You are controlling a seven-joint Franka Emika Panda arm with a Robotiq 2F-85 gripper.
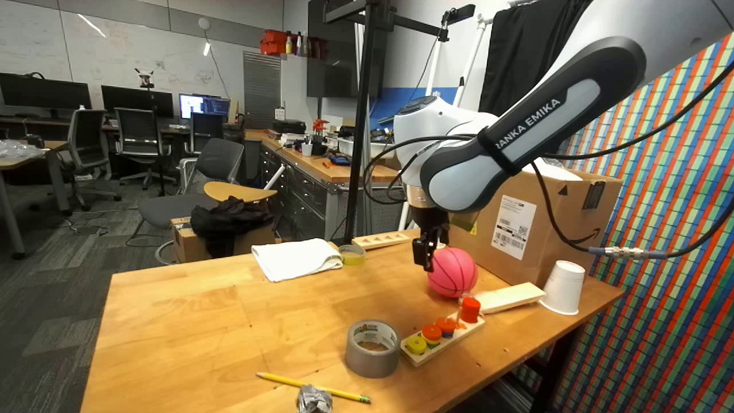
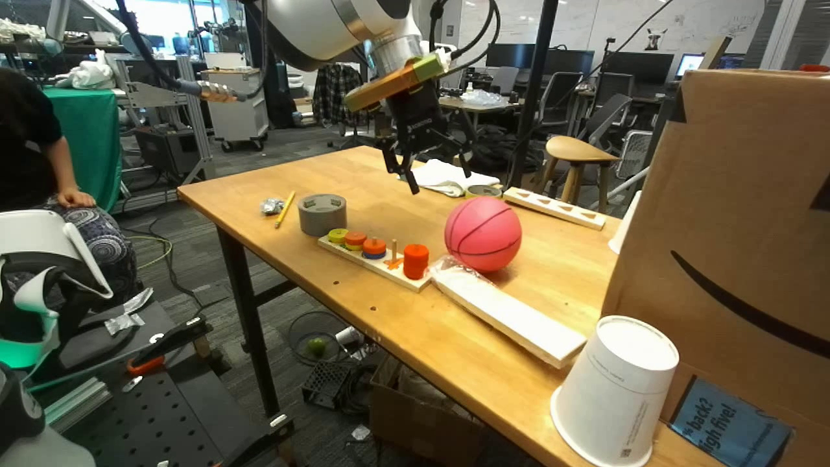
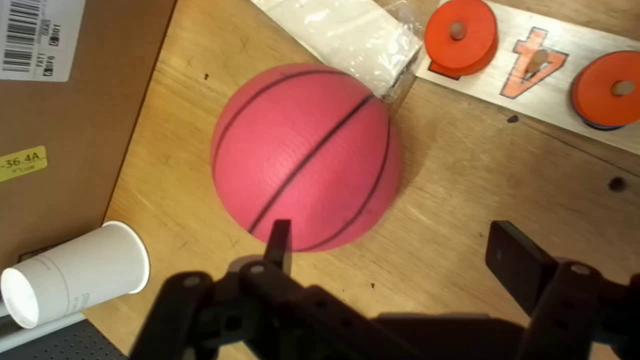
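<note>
A pink ball (image 1: 452, 272) with black seam lines rests on the table, touching or very close to the end of a plastic-wrapped white board (image 2: 509, 315). My gripper (image 2: 439, 175) hangs above the table on the far side of the ball in exterior view 2. Its fingers stand wide apart with nothing between them. In the wrist view the ball (image 3: 306, 159) lies ahead of the fingers, its lower edge partly covered by the left finger (image 3: 279, 243). The right finger (image 3: 519, 264) is over bare wood.
Close to the ball is a wooden peg board (image 2: 373, 261) with coloured rings. A large cardboard box (image 1: 533, 220) and an upturned white cup (image 1: 564, 288) stand at the right. Grey tape (image 1: 372, 349), a pencil (image 1: 313, 388) and a white cloth (image 1: 296, 258) lie elsewhere; the table's left is clear.
</note>
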